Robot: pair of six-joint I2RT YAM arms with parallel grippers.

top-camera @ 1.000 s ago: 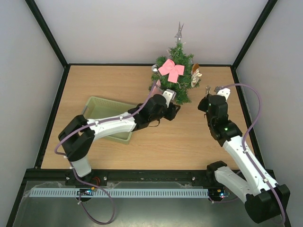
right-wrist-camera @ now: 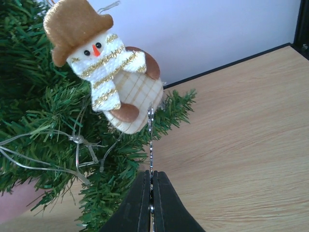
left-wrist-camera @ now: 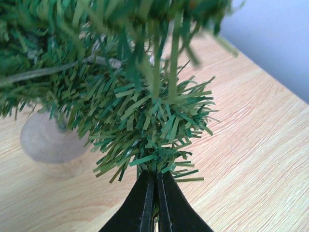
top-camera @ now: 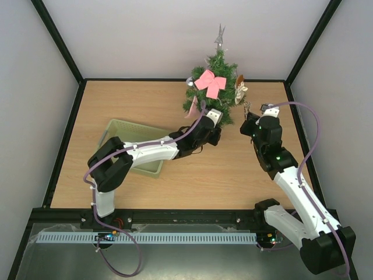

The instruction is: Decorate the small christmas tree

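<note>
A small Christmas tree (top-camera: 224, 70) stands at the back, with a pink bow (top-camera: 213, 83), a silver topper and a snowman ornament (right-wrist-camera: 106, 72). My left gripper (top-camera: 213, 122) is at its lower front; in the left wrist view the shut fingertips (left-wrist-camera: 164, 188) pinch at a green branch (left-wrist-camera: 145, 125). My right gripper (top-camera: 253, 114) is right of the tree, below the snowman, shut on a thin silver glittery ornament (right-wrist-camera: 150, 145) that stands up from its fingertips.
A pale green basket (top-camera: 140, 169) lies on the left of the wooden table, behind the left arm. The right and front table areas are mostly bare. Walls border the sides and back.
My left gripper has moved back and down into the lower branches of the tree. My right gripper has shifted slightly left toward the tree with the silver ornament.
</note>
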